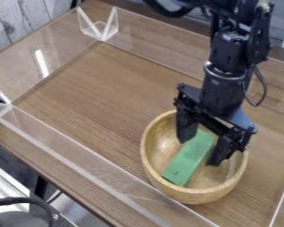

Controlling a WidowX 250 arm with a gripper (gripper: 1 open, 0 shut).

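Note:
My black gripper (pixel 209 129) hangs down from the top right into a round light wooden bowl (pixel 169 184), its fingers open. A green rectangular block (pixel 187 161) lies in the bowl, tilted toward the upper right, between and below the fingers. The gripper hides part of the bowl's back and right and the upper end of the block; whether the fingers touch the block I cannot tell.
The wooden table (pixel 85 106) is mostly clear to the left and behind. A clear plastic piece (pixel 99 25) is at the back left edge. Black cables lie at the lower left.

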